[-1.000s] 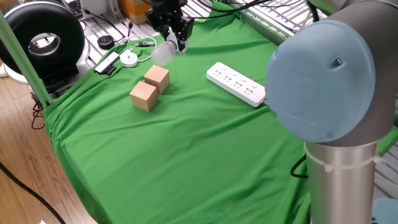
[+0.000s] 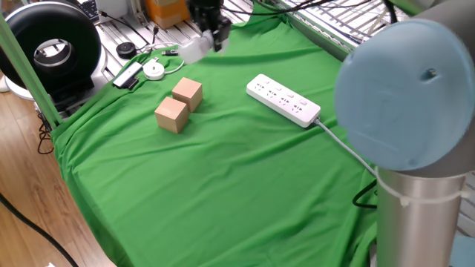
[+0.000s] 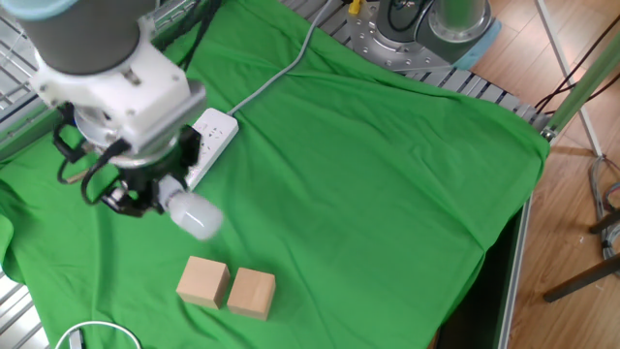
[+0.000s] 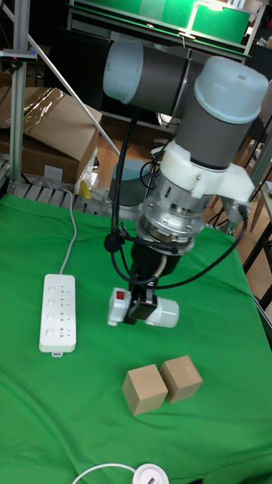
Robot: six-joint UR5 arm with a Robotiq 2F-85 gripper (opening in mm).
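A white, rounded, bottle-like object [image 4: 165, 313] with a red mark at one end lies crosswise in my gripper [image 4: 143, 311], which is shut on it. Its ends stick out on both sides of the black fingers. In exterior view 2 one pale end of the white object [image 3: 196, 215] points toward the lower right. My gripper hangs above the green cloth, clear of two plain wooden blocks. One block [image 2: 172, 116] and the other block [image 2: 188, 93] sit side by side, corners close together. The fingertips are partly hidden by the object.
A white power strip [image 2: 283, 100] with a grey cord lies on the green cloth [image 2: 215, 193]. A round white charger [image 2: 154, 70] with a cable sits at the cloth's edge, near a black ring-shaped device [image 2: 85, 44]. Much of the cloth is bare.
Over the last second my gripper and the white object have risen toward the upper edge of exterior view 1. The arm's blue-capped joint has shifted right. Blocks and power strip have stayed put.
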